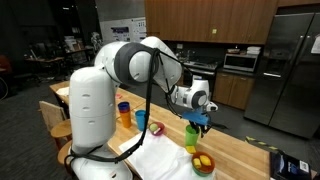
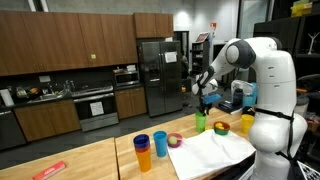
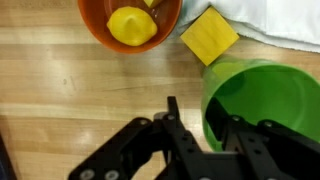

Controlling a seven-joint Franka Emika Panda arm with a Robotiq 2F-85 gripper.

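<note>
A green cup stands upright on the wooden table, its mouth facing the wrist camera. My gripper is at its near-left rim, fingers part open, with one finger outside the cup and the other over its opening. The rim passes between the fingers; whether they touch it cannot be told. In exterior view 1 the green cup is below the gripper, which is small and dark there. Beside the cup lies a yellow block. An orange-red bowl holds a lemon and another yellow piece.
A white cloth covers the table left of the bowl. Blue cups and a pink-red bowl stand farther left. Behind the cup are kitchen cabinets and a fridge. Bare table lies to the right.
</note>
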